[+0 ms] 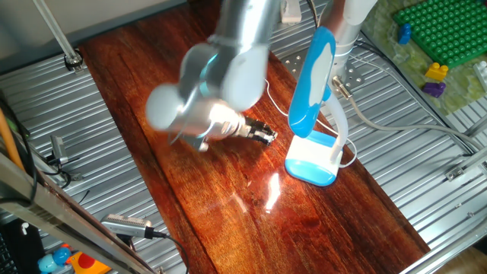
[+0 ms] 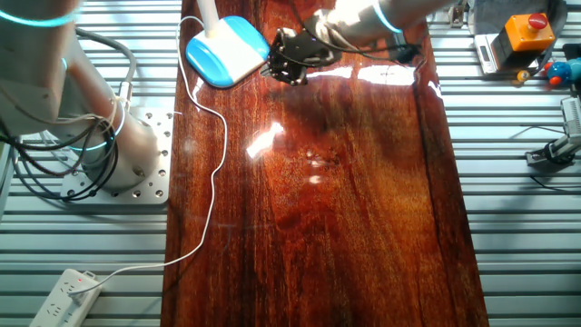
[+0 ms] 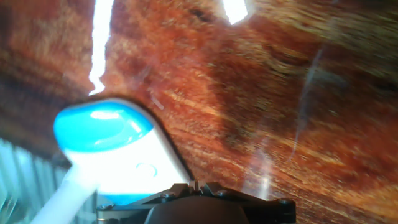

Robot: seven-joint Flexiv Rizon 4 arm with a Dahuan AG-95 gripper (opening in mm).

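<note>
A blue-and-white desk lamp stands on the wooden table, its rounded base (image 1: 311, 171) flat and its blue head (image 1: 313, 82) raised above. My gripper (image 1: 272, 138) hangs over the table just left of that base, apart from it in this view. From the other exterior side, the dark gripper (image 2: 270, 69) shows close to the edge of the lamp base (image 2: 213, 56). In the wrist view the base (image 3: 106, 127) fills the lower left, blurred. At the bottom edge, the tips of my gripper meet, with nothing visible between them.
A white cable (image 2: 214, 182) runs along the table's edge to a power strip (image 2: 64, 300). The remaining wooden tabletop (image 2: 363, 218) is bare, with bright reflections. Toy bricks and a green baseplate (image 1: 445, 30) lie beyond the metal slats.
</note>
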